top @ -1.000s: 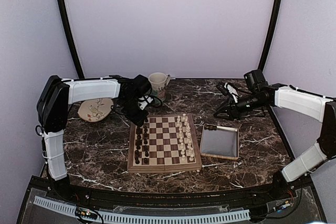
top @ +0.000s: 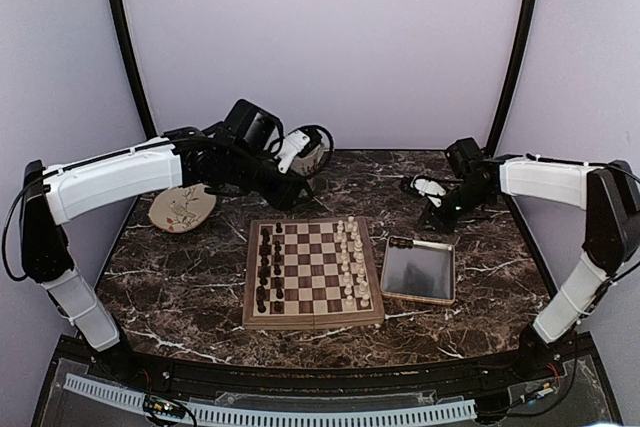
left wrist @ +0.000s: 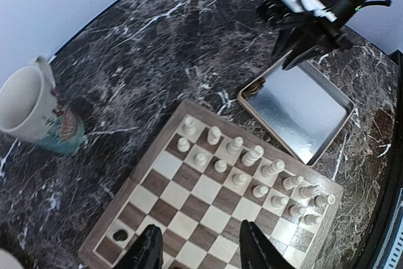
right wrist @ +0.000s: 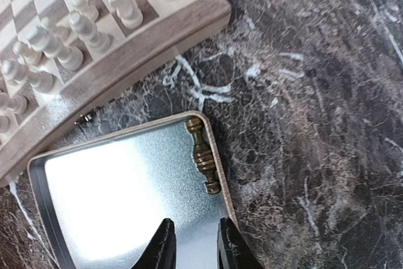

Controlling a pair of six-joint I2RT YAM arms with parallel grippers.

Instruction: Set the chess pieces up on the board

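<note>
The chessboard (top: 312,267) carries dark pieces (top: 264,265) in two rows along its left side and white pieces (top: 346,265) in two rows along its right. Above the board's back edge my left gripper hangs open and empty. A dark piece top (left wrist: 119,235) shows at the board's corner in the left wrist view. To the right, the metal tray (right wrist: 126,131) holds dark wood (right wrist: 203,154) lying along its rim; whether it is one piece or two end to end I cannot tell. Over the tray's back part, my right gripper is open, nothing between its fingers.
A large mug (left wrist: 38,108) stands behind the board, mostly hidden by the left arm from above. A patterned plate (top: 182,209) lies at the left. Bare marble table (top: 190,287) extends left of the board. A small dark bit (right wrist: 86,117) shows between board and tray.
My left gripper has lifted away from the dark rows, back and to the right, now covering the mug in the top view. The right arm has shifted a little. The pieces look unmoved.
</note>
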